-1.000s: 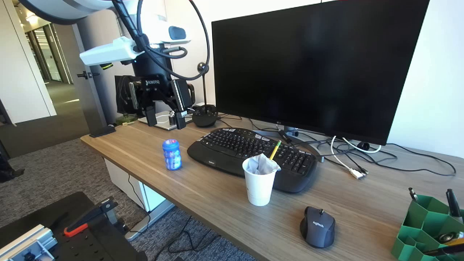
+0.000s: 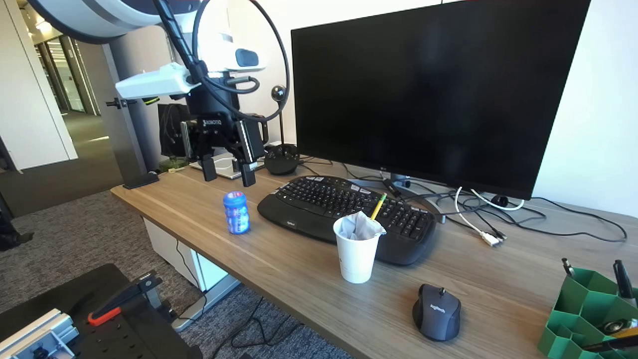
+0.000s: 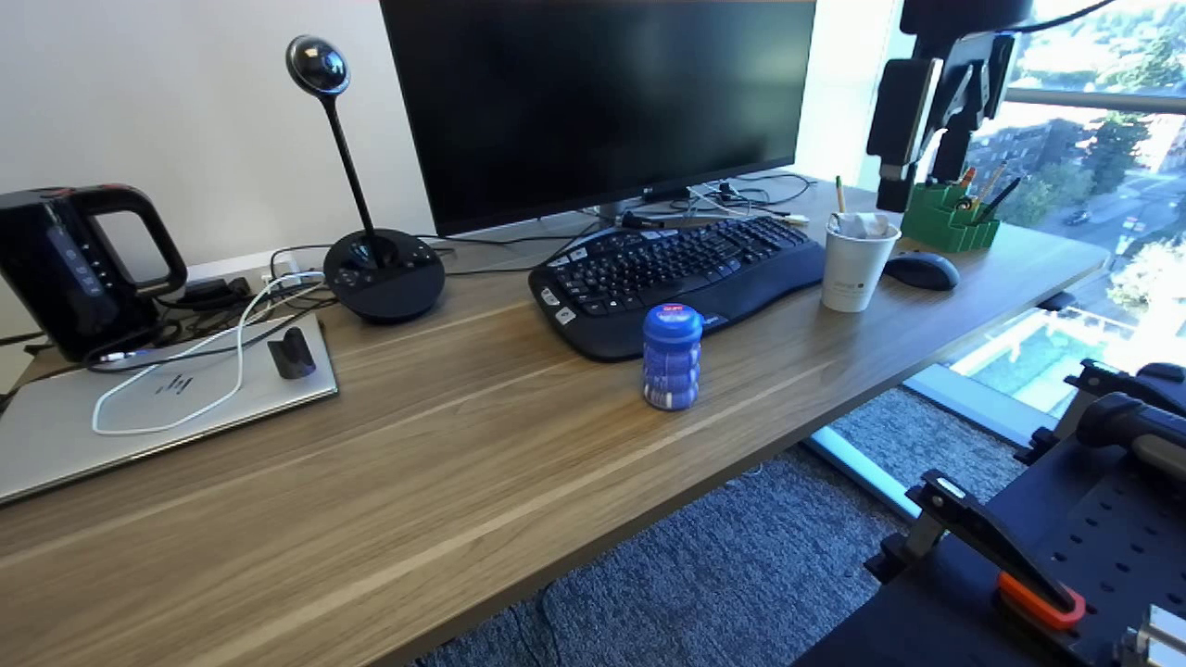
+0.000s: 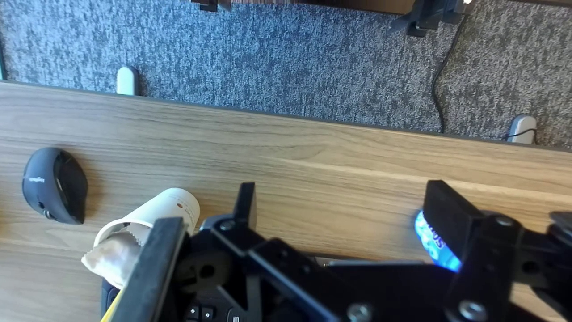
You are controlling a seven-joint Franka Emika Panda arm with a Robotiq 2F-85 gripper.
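Note:
My gripper (image 2: 228, 171) hangs above the desk with its fingers wide apart and nothing between them. A blue bottle (image 2: 237, 213) with a blue lid stands upright on the wood. In the wrist view, the right finger (image 4: 447, 206) partly hides the bottle (image 4: 435, 244). A white paper cup (image 2: 357, 254) holds crumpled wrapping and a yellow pencil (image 2: 378, 207). The cup (image 4: 179, 206) shows beside the left finger in the wrist view, partly covered by it. Exterior view 2 has the gripper (image 3: 921, 183) at upper right, and the bottle (image 3: 672, 358) stands clear of it.
Behind the bottle and cup lies a black keyboard (image 2: 326, 206), with a large monitor (image 2: 430, 95) beyond. A dark mouse (image 2: 437, 313) and a green pen holder (image 2: 574, 299) occupy the right side. Loose cables run below the monitor. The desk (image 3: 445, 489) has bare wood left of the bottle.
My gripper has come down a little in exterior view 1, its fingers still apart. Bottle and cup have not moved.

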